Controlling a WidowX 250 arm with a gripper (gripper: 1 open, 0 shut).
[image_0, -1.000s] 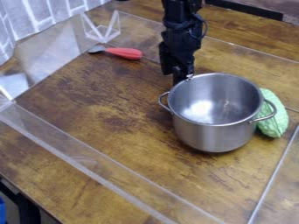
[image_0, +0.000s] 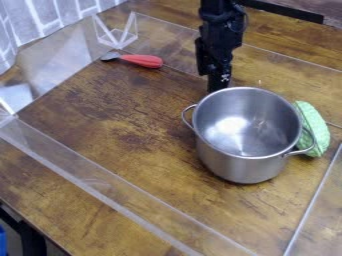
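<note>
My black gripper (image_0: 214, 72) hangs down from the top centre, just behind a steel pot (image_0: 247, 134) with two side handles; whether its fingers are open or shut cannot be made out. A pale green object (image_0: 313, 130) lies at the pot's right, partly hidden by it. A red-handled utensil (image_0: 140, 60) with a metal end lies at the upper left, apart from the gripper.
The wooden table (image_0: 94, 130) is clear at the left and front. Clear plastic walls (image_0: 40, 80) edge the work area at the left, front and right.
The pot has shifted slightly over the last second, its rim now a little lower at the right side. The gripper has moved slightly.
</note>
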